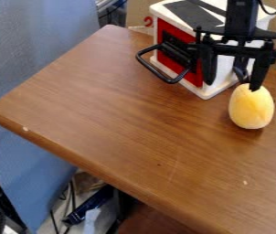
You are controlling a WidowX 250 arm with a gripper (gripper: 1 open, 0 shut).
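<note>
My black gripper (232, 69) hangs in front of a red and white box-like appliance (174, 57) at the back right of the table, its right finger just above a pale yellow oval object (250, 108) resting on the wood. The fingers look spread apart, with nothing visible held between them. A black loop handle sticks out at the appliance's left side; the gripper hides part of the appliance.
The wooden table (104, 110) is clear across its left and middle. Its left edge borders a blue surface (31, 64), with cables on the floor below. A cardboard box stands behind.
</note>
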